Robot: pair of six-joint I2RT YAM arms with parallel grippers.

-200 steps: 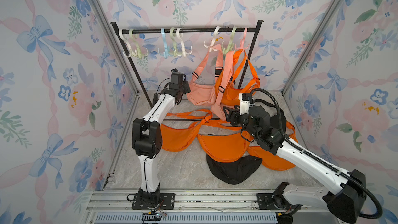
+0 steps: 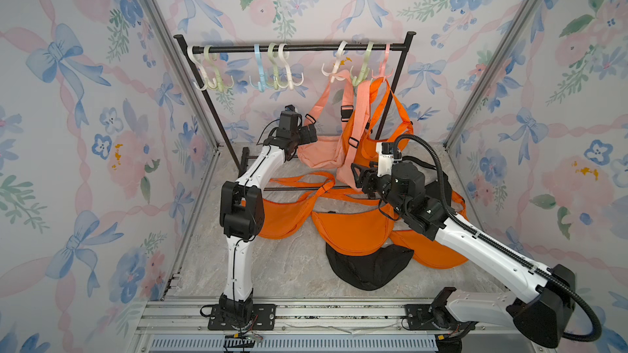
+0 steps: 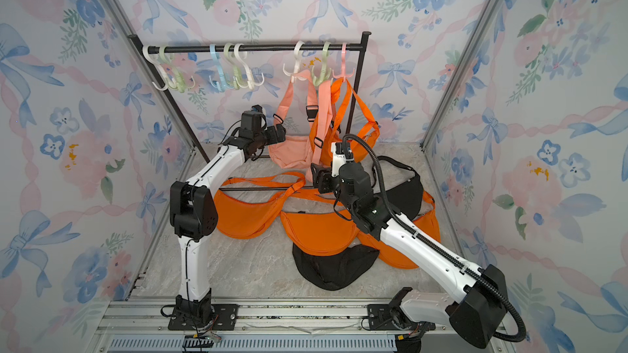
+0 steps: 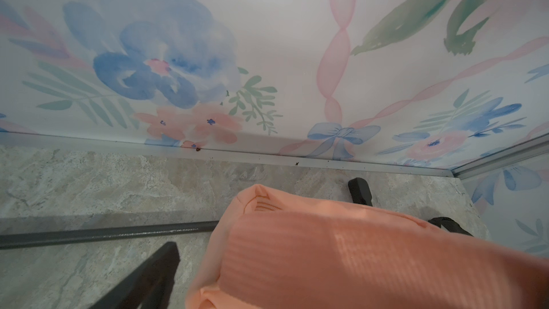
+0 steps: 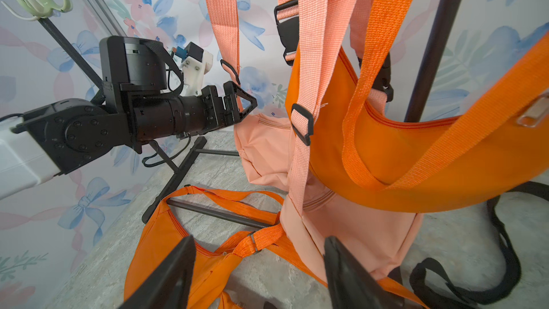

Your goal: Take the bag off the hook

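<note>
Pink bags (image 2: 317, 150) and orange bags (image 5: 451, 160) hang by straps from hooks at the right half of the rail. My left gripper (image 2: 307, 132) stands open at the leftmost pink strap (image 5: 220, 5), just above that bag; in its wrist view pink fabric fills the lower right, close up. My right gripper is lower right, in front of the hanging bags, its fingers apart with nothing seen held between them.
The rack's rail (image 2: 314, 47) carries several hooks, those on the left empty. Several orange and black bags (image 2: 369, 268) cover the floor over the rack's lower bar (image 5: 217, 214). Patterned walls enclose the space.
My left gripper has moved right and toward the back to the pink strap, against the bag.
</note>
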